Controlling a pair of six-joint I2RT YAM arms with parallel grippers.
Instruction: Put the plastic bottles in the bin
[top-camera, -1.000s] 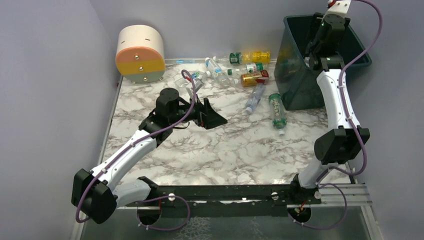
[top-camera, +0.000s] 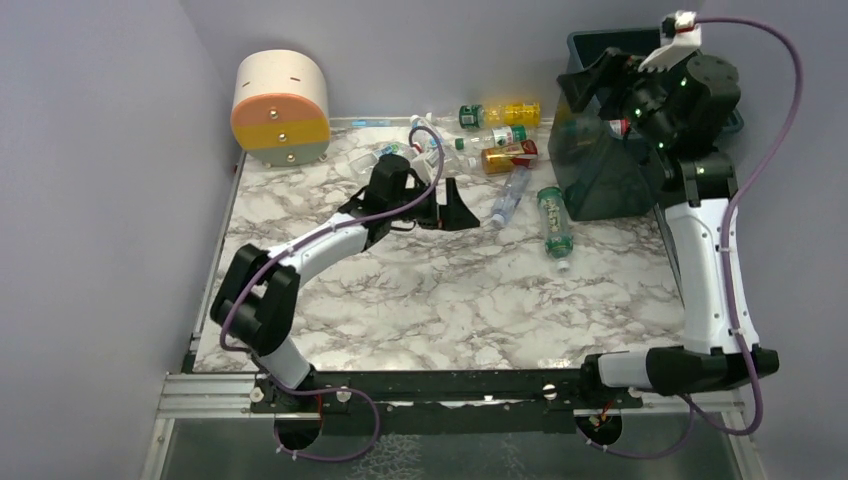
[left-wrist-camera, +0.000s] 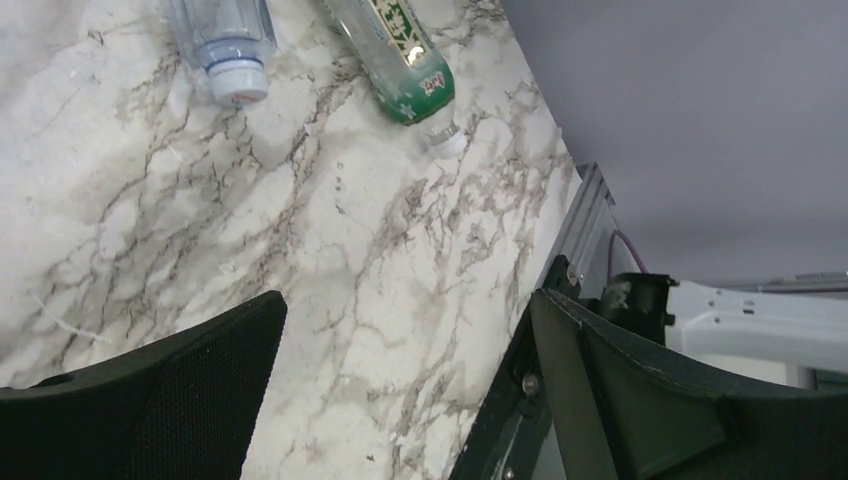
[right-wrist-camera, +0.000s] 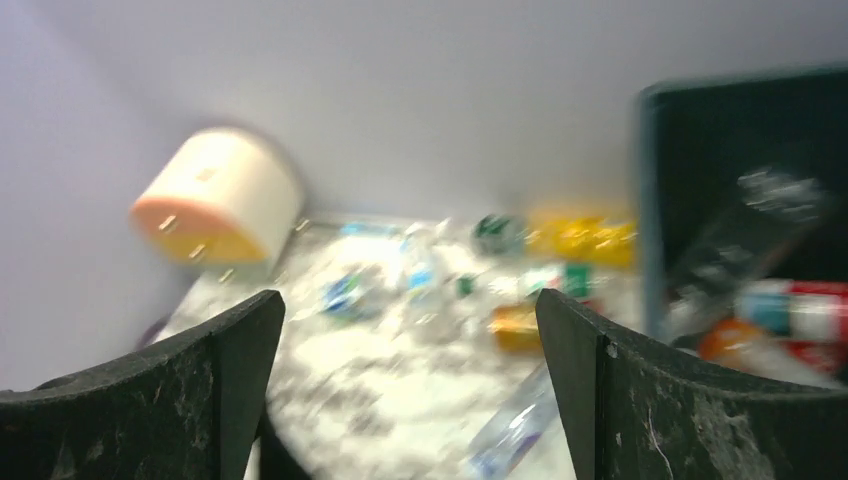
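Several plastic bottles lie on the marble table, among them a yellow one (top-camera: 512, 116), a brown one (top-camera: 500, 158), a clear one (top-camera: 510, 197) and a green-labelled one (top-camera: 555, 225). The dark green bin (top-camera: 590, 185) stands at the back right; bottles show inside in the right wrist view. My left gripper (top-camera: 447, 210) is open over the table centre, just left of the clear bottle, nothing between its fingers. My right gripper (top-camera: 585, 85) is open above the bin's left rim, nothing between its fingers; its wrist view is blurred.
A cream cabinet (top-camera: 280, 100) with coloured drawers stands at the back left. The front and left of the marble table (top-camera: 430, 310) are clear. Grey walls surround the table.
The right arm has lifted and swung out from inside the bin toward its left rim. The left gripper has moved up and right toward the bottles.
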